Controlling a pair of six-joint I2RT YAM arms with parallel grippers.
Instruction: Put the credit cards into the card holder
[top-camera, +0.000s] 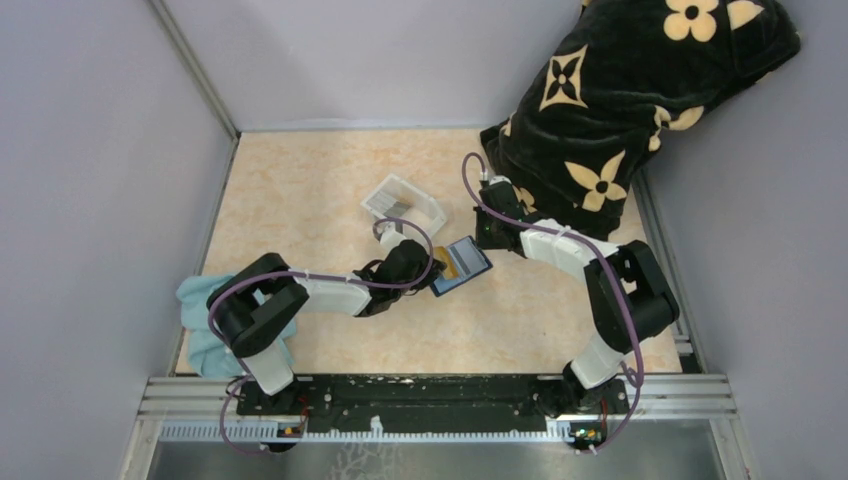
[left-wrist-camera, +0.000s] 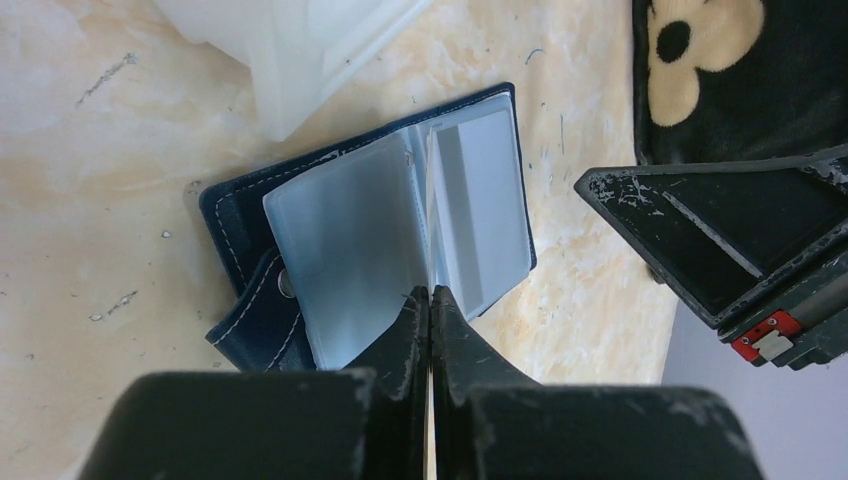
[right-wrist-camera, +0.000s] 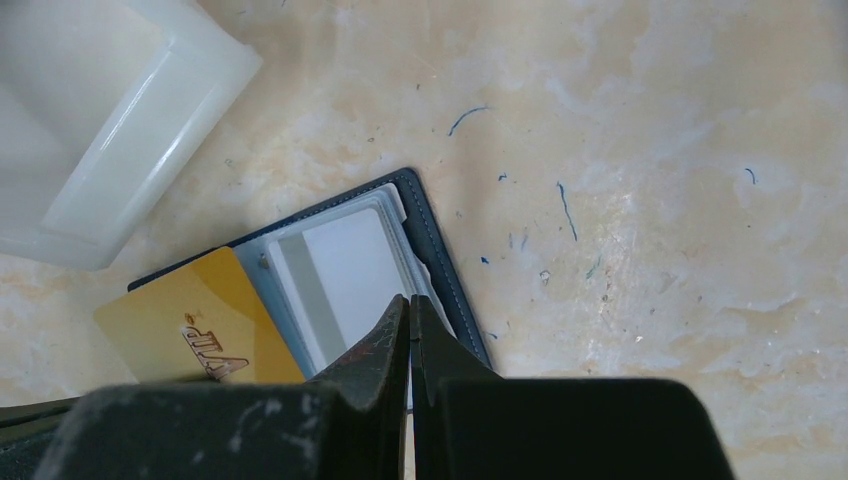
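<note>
The open card holder (top-camera: 462, 268), dark blue with clear sleeves, lies on the table. My left gripper is shut on a gold card (right-wrist-camera: 205, 325). In the left wrist view the card is edge-on, a thin upright line (left-wrist-camera: 432, 205) over the holder's middle. It stands above the left part of the holder in the right wrist view; whether its lower edge is inside a sleeve cannot be told. Over the right side of the holder my right gripper is shut, with nothing showing between its fingers. Whether its tips touch the sleeves is unclear.
A white bin (top-camera: 432, 212) with cards or papers inside stands close behind the holder. A black pillow (top-camera: 560, 150) fills the back right corner, near the right arm. A blue cloth (top-camera: 205, 325) lies at the left. The table's front middle is free.
</note>
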